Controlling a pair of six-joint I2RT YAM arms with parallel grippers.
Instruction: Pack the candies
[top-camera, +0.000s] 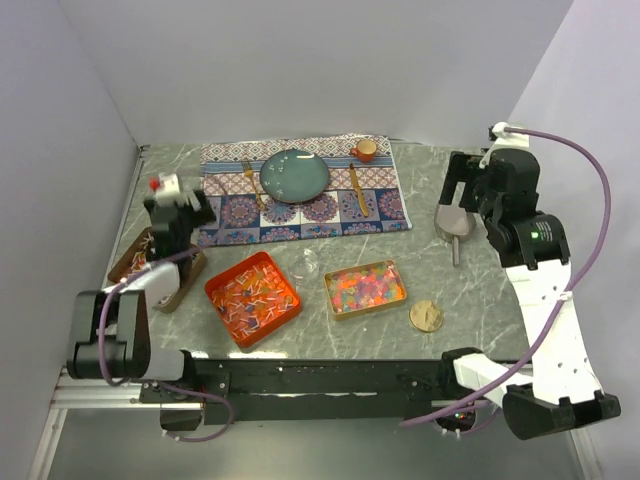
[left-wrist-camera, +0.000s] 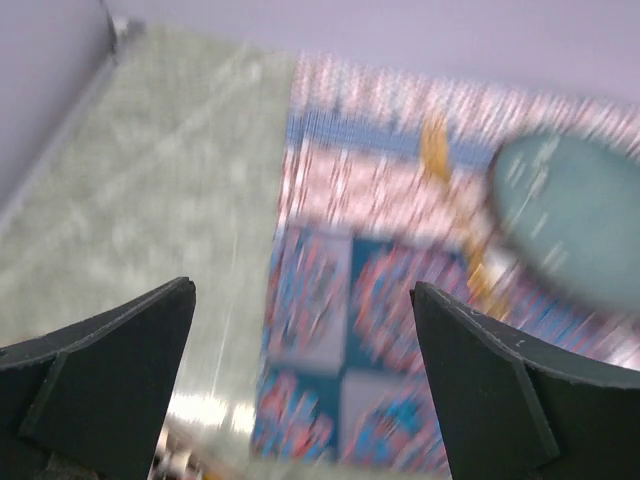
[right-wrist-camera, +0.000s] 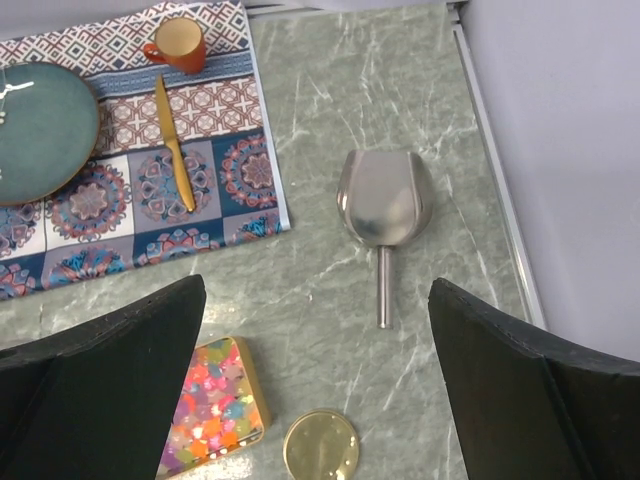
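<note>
My left gripper (top-camera: 178, 200) is open over the left side of the table, blurred in the top view, with nothing between its fingers. On the right, my open, empty gripper (top-camera: 460, 182) hangs above a metal scoop (top-camera: 454, 222). That scoop (right-wrist-camera: 385, 205) lies bowl-away, handle toward the front. An orange bin (top-camera: 286, 315) holds stick-like wrapped candies (top-camera: 252, 298). Colourful gummy candies (top-camera: 366, 287) fill a tan tray (top-camera: 368, 312). A third tray (top-camera: 188, 286) is partly hidden under my left arm. Between bin and tan tray stands a clear glass container (top-camera: 305, 265); its contents cannot be made out.
A round gold lid-like disc (top-camera: 426, 316) lies at the front right. Behind, a patterned cloth (top-camera: 320, 231) bears a green plate (top-camera: 295, 176), a fork (top-camera: 254, 184), a knife (top-camera: 358, 190) and an orange cup (top-camera: 365, 150). Bare marble surrounds the scoop.
</note>
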